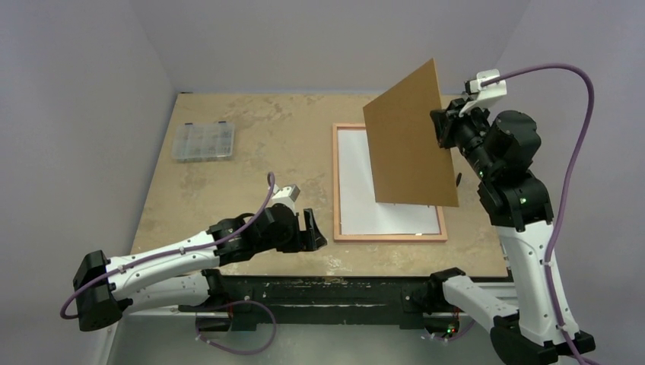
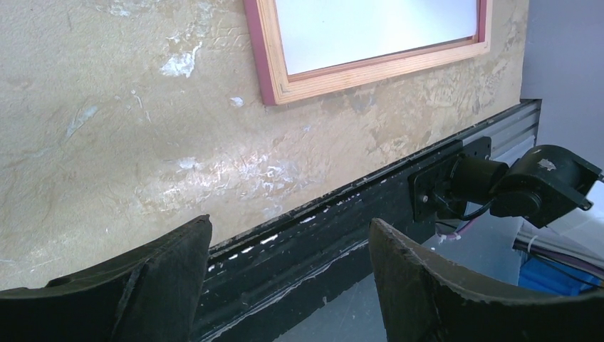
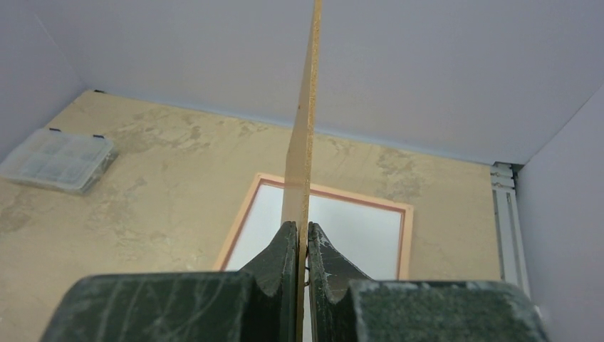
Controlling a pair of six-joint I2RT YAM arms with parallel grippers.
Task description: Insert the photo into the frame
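A brown board [image 1: 411, 144] hangs tilted above the right part of the table, its right edge pinched by my shut right gripper [image 1: 441, 128]. In the right wrist view the board [image 3: 303, 142] stands nearly edge-on between the fingers. Beneath it lies the wooden frame [image 1: 335, 175], flat on the table, with a white sheet [image 1: 357, 213] inside; the board covers part of it from above. My left gripper [image 1: 313, 228] is open left of the frame's lower left corner. Nothing shows between its fingers in the left wrist view.
A clear compartment box [image 1: 204, 141] sits at the back left. A dark tip of the pliers [image 1: 459, 179] peeks out right of the frame, the rest hidden. The table's left and middle [image 1: 258, 152] are otherwise free. Its front edge borders a dark rail [image 1: 335, 293].
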